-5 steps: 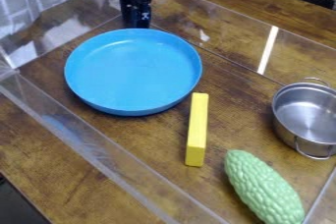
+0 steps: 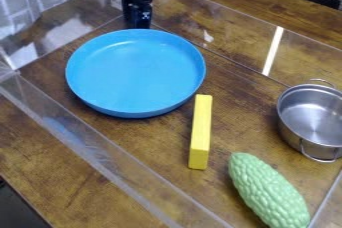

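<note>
A dark robot gripper (image 2: 139, 14) is at the top of the view, just behind a round blue plate (image 2: 135, 72); it is small and dark, so its fingers are hard to make out. In front of the plate, to its right, lies a yellow block (image 2: 201, 132). A steel pot (image 2: 311, 117) stands at the right edge, and a green bumpy vegetable (image 2: 267, 190) lies at the bottom right.
The wooden surface (image 2: 134, 182) is bare at the lower left and to the right behind the plate. Clear plastic strips or walls run along the left and back of this area.
</note>
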